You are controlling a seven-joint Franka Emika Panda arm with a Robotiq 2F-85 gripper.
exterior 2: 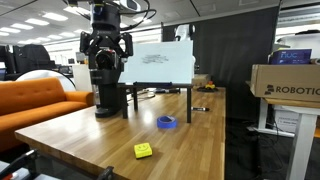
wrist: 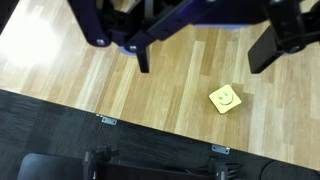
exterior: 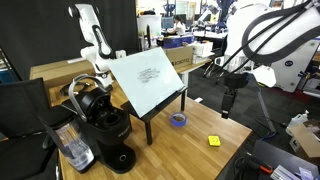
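Note:
A small yellow square (exterior: 214,141) with a smiley face lies flat on the wooden table, near its front edge. Behind it sits a blue round object (exterior 2: 166,122), also resting on the tabletop. High above the table, my gripper (exterior: 213,106) hangs open with nothing between its fingers. From the wrist view, the yellow square (wrist: 225,98) appears below the gripper, off the fingertips towards the table's dark-bordered edge. Part of the blue object seems to be hidden behind the gripper there.
A black coffee machine (exterior: 105,122) stands on the table, with a tilted white board (exterior: 148,82) beside it on a dark stand. The wood around the yellow square is clear. Off to the side is a cardboard box (exterior 2: 289,80).

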